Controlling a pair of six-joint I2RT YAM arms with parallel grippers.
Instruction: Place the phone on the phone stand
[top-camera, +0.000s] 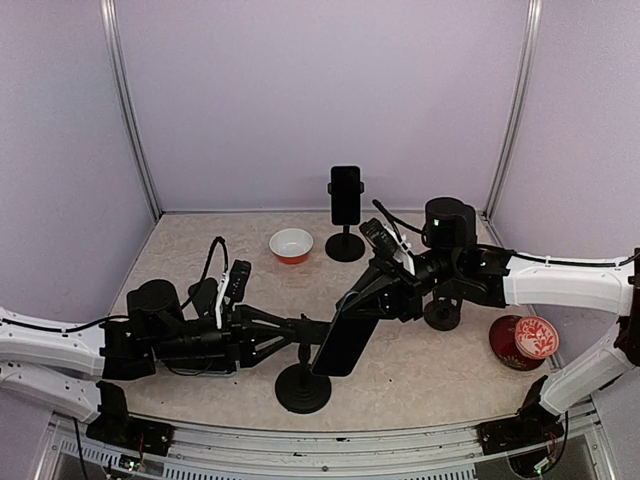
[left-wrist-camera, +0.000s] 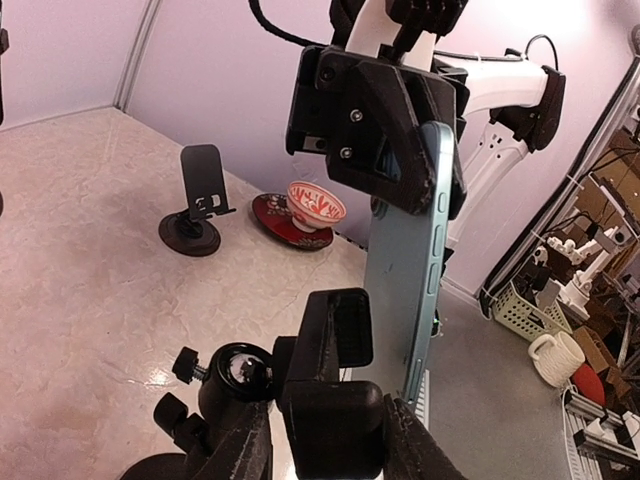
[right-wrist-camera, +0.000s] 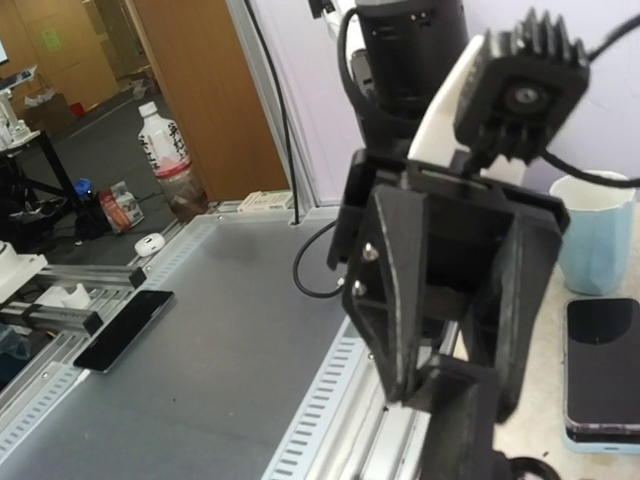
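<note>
At front centre stands a black phone stand (top-camera: 303, 388) with a clamp head (left-wrist-camera: 333, 425). My left gripper (top-camera: 287, 335) is shut on that head from the left. My right gripper (top-camera: 362, 300) is shut on the top of a pale blue phone (left-wrist-camera: 405, 290), whose dark screen faces the top camera. The phone hangs tilted just right of the head, partly overlapping it in the top view; whether they touch is unclear. In the right wrist view my left gripper has the clamp head between its fingers.
A second stand holding a phone (top-camera: 345, 195) is at the back, beside a bowl (top-camera: 291, 243). Another stand (top-camera: 442, 312) and red dishes (top-camera: 535, 337) are at right. The middle behind the near stand is fairly clear.
</note>
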